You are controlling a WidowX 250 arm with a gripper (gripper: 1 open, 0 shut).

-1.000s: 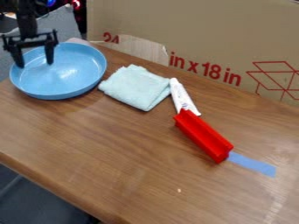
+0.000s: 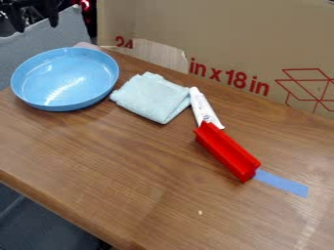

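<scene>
The black gripper point(image 2: 39, 14) shows only in part at the top left corner, high above and behind a blue round dish point(image 2: 62, 76); it is open, as far as its cut-off fingers show. A folded pale cloth point(image 2: 151, 98) lies right of the dish. Further right is a red block-like object point(image 2: 225, 151), with a white tube point(image 2: 202, 105) at its upper end and a pale blue strip point(image 2: 284, 184) at its lower end.
A large cardboard box point(image 2: 235, 39) stands along the back of the wooden table point(image 2: 144, 186). The table's front half is bare. Its left edge drops off to a dark area.
The gripper has risen from over the blue dish toward the top left corner, partly out of view. The things on the table look unmoved.
</scene>
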